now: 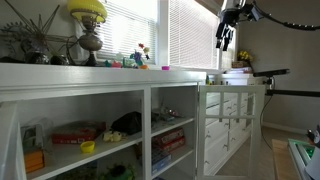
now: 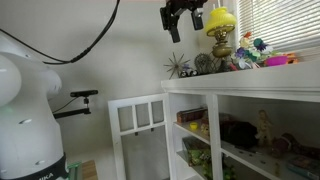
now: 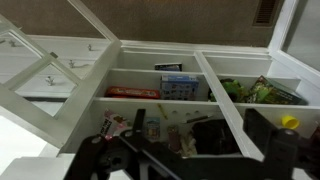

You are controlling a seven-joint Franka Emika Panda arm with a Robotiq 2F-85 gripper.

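Observation:
My gripper (image 2: 187, 33) hangs high in the air, fingers pointing down, above the white cabinet. It stands open, with nothing between its fingers in either exterior view. In exterior view 1 the gripper (image 1: 223, 43) is at the upper right, well clear of the countertop (image 1: 100, 75). Looking down, the wrist view has the dark fingers along its bottom edge, with the open shelves (image 3: 150, 75) below them. A red box (image 3: 132, 93), a blue box (image 3: 179, 88) and a yellow cup (image 3: 289, 122) lie on these shelves.
A cabinet door (image 2: 138, 140) with an open frame stands swung out. On the countertop are a yellow lamp (image 2: 221, 22), a colourful figure (image 1: 140, 54), a pink item (image 2: 284, 57) and plants. White drawers (image 1: 215, 140) line the right in exterior view 1.

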